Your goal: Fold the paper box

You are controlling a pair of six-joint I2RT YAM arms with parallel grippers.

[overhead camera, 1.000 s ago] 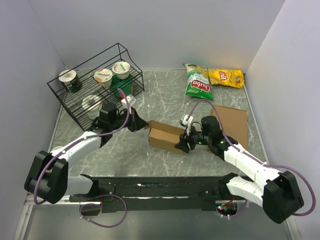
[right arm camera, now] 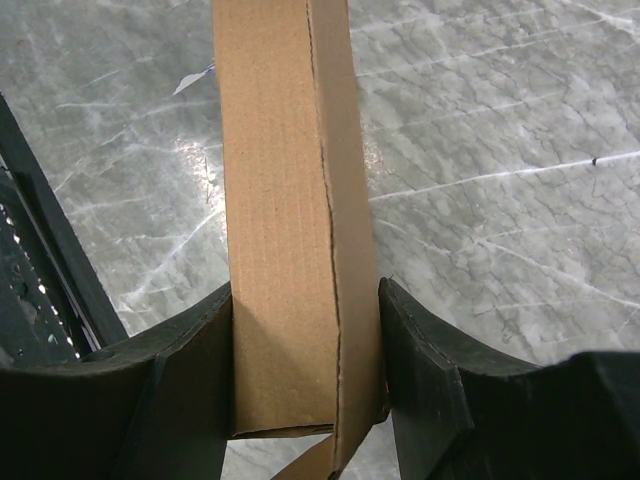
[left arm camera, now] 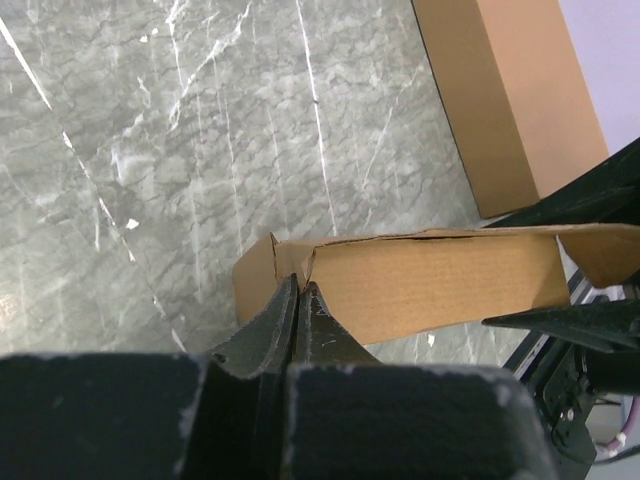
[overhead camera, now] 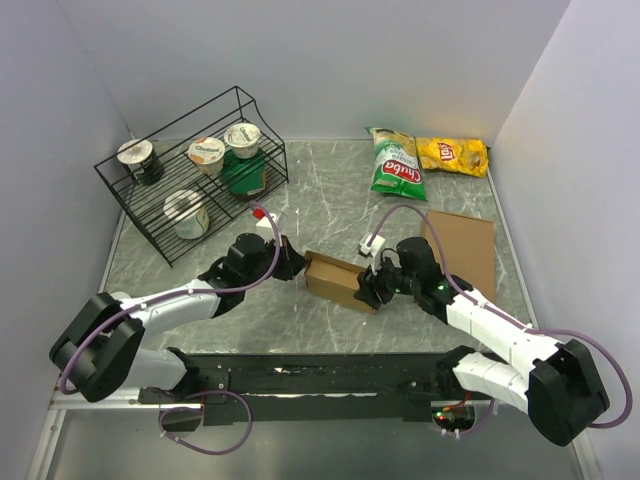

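Note:
An open cardboard box (overhead camera: 335, 284) lies on the marble table between my two arms. My left gripper (overhead camera: 298, 262) is at the box's left end; in the left wrist view its shut fingertips (left arm camera: 298, 298) touch the end wall by a creased corner, with nothing clearly between them. My right gripper (overhead camera: 372, 290) is shut on the box's right end; in the right wrist view its fingers (right arm camera: 420, 390) press either side of that end, beside an upright flap (right arm camera: 345, 270).
A closed cardboard box (overhead camera: 462, 250) lies at the right. Green (overhead camera: 397, 165) and yellow (overhead camera: 452, 155) snack bags are at the back. A wire rack (overhead camera: 160, 210) with several tubs stands back left. The table's front centre is clear.
My left gripper has moved right and slightly toward the front, onto the box's left end. The box has shifted slightly right, with my right gripper on it.

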